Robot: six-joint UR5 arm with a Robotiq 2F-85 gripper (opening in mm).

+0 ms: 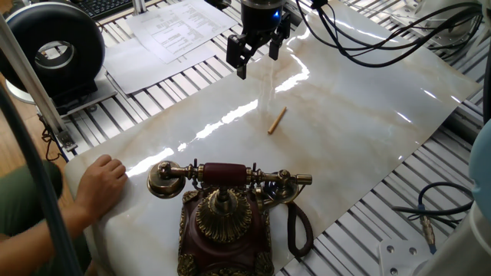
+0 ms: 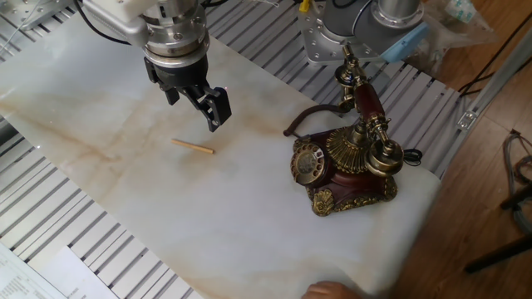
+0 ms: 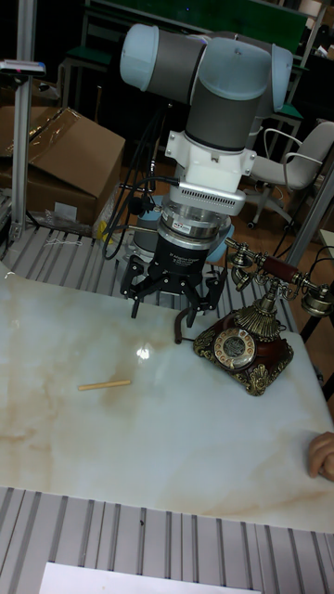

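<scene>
My gripper [image 1: 258,63] hangs above the marble-patterned board, fingers apart and nothing between them. In exterior view 3 the black fingers [image 3: 132,284] spread wide. A short, thin wooden stick [image 1: 277,120] lies flat on the board, below and apart from the gripper. Exterior view 2 also has the stick [image 2: 193,146] clear of everything. An antique-style telephone [image 2: 353,170], dark red with brass trim, stands near one end of the board. Its handset [image 1: 225,174] rests across the cradle, and a dark cord [image 1: 299,234] loops beside the base.
A person's hand [image 1: 102,184] rests on the board near the telephone. Papers [image 1: 173,34] and a black ring-shaped object [image 1: 54,50] lie beyond the board's edge. Black cables [image 1: 383,47] hang beside the arm. Much of the board [image 3: 148,456] is bare.
</scene>
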